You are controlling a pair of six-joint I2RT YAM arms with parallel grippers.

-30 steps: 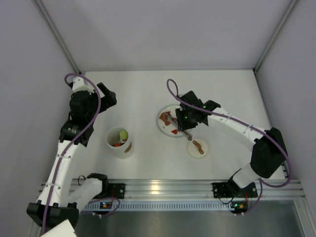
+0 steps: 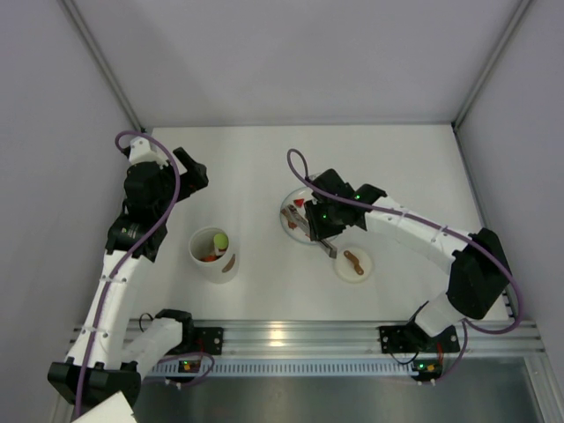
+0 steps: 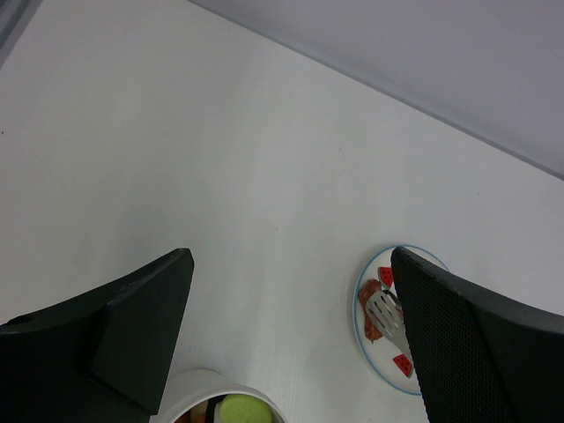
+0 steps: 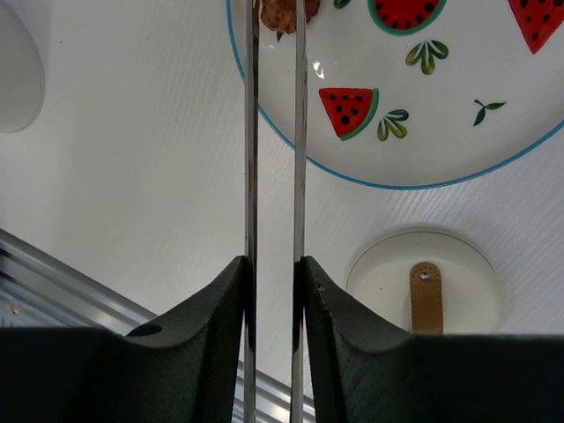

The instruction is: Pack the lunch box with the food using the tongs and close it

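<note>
A blue-rimmed plate (image 2: 285,227) with watermelon pictures lies mid-table, brown food (image 3: 372,332) on its left side. Metal tongs reach over it; their slotted head (image 3: 385,312) covers part of the food in the left wrist view. Both tong arms run between the spread fingers of my right gripper, and brown food (image 4: 278,16) shows around their far part. Whether the tongs touch the food cannot be seen. High at the left, my left gripper stands open and empty. A white round lunch box (image 2: 214,270) holds colourful food.
A small white lid (image 2: 356,276) with a brown strap handle (image 2: 353,262) on it sits just in front of the plate. The metal rail (image 2: 300,335) bounds the table's near edge. Bare table lies behind and between lunch box and plate.
My right gripper has shifted slightly left with the tongs, whose head now lies further over the brown food. The left arm, lunch box and small lid have stayed still.
</note>
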